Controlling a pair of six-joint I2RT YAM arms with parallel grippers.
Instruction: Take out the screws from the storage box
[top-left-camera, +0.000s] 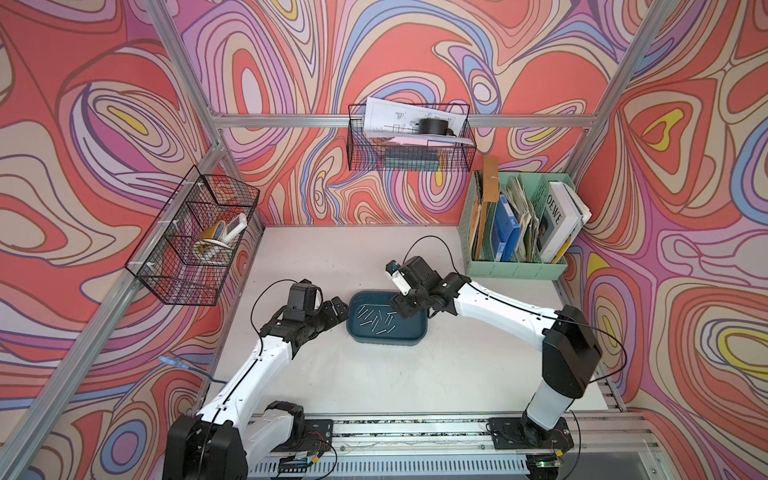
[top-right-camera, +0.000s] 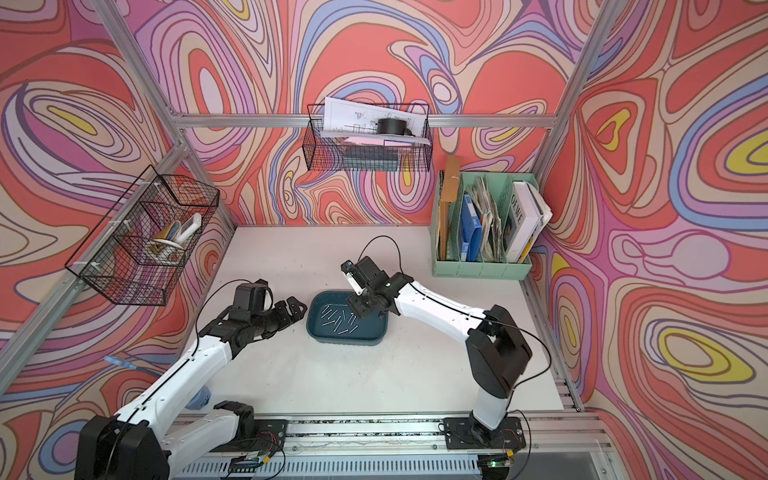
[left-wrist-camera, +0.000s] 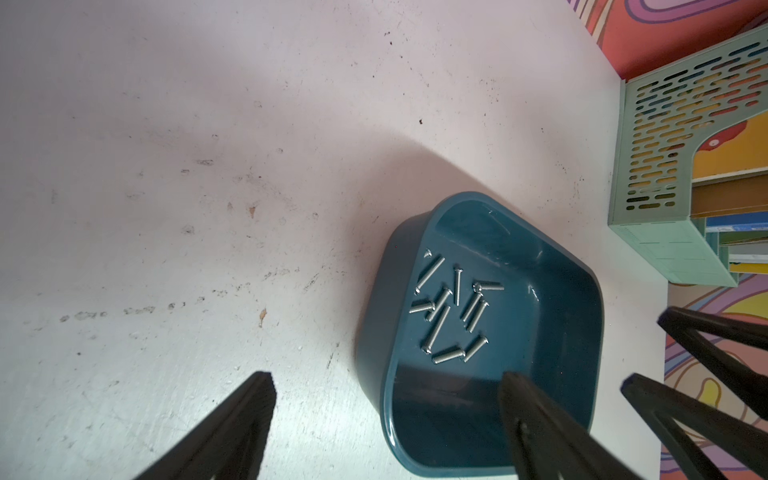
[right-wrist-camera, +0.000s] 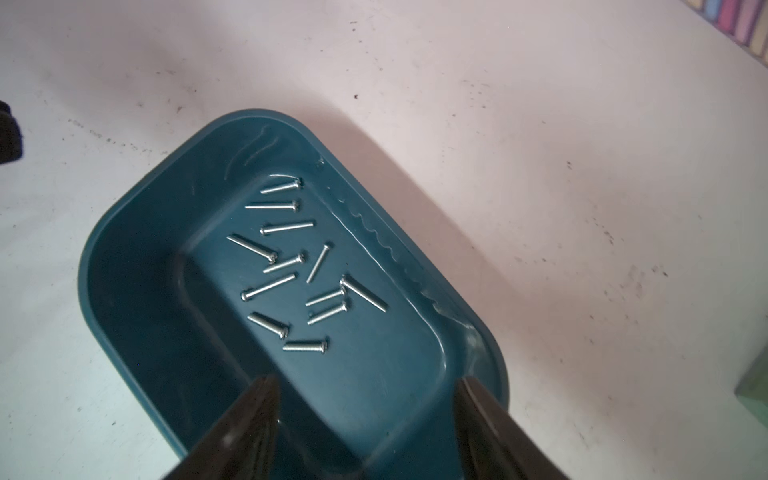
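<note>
A dark teal storage box (top-left-camera: 388, 339) sits mid-table, with several silver screws (right-wrist-camera: 268, 288) scattered on its floor. My left gripper (top-left-camera: 336, 312) is just left of the box, its fingers apart and nothing between them in the left wrist view. My right gripper hangs over the box's right part, fingers apart with only the box behind them; no screw is between them.
A green file holder (top-left-camera: 512, 270) with folders stands at the back right. Wire baskets (top-left-camera: 412, 160) hang on the back and left frame. The table (top-left-camera: 312, 376) is clear around the box.
</note>
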